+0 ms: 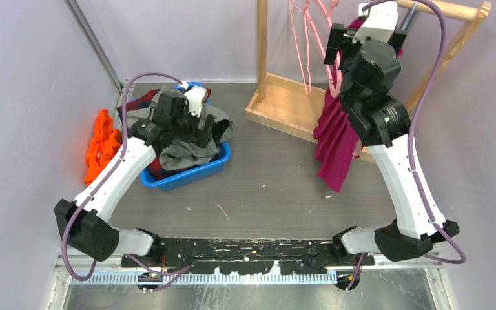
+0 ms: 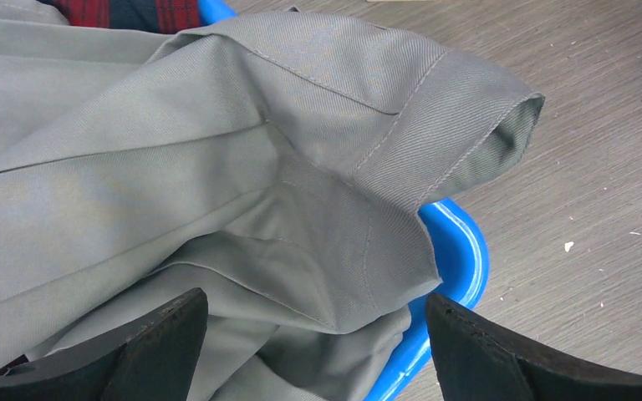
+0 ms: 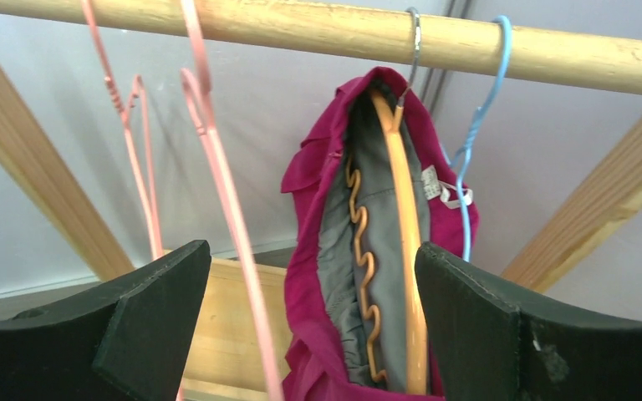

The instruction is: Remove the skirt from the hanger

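The magenta skirt [image 1: 336, 139] hangs at the right side of the wooden rack, partly hidden in the top view by my right arm. In the right wrist view the skirt [image 3: 309, 242] drapes around an orange hanger [image 3: 407, 242], whose metal hook sits over the rail. My right gripper is open in front of it, with a pink hanger [image 3: 236, 221] and part of the skirt seen between its fingers; I see no grip on either. My left gripper stands open above grey cloth [image 2: 242, 167] in the blue basket [image 1: 190, 177].
The wooden rail [image 3: 301, 25] runs across above the right gripper. A blue hanger [image 3: 471, 142] hangs right of the skirt. Orange cloth [image 1: 101, 147] lies left of the basket. The floor [image 1: 265, 194] between basket and rack is clear.
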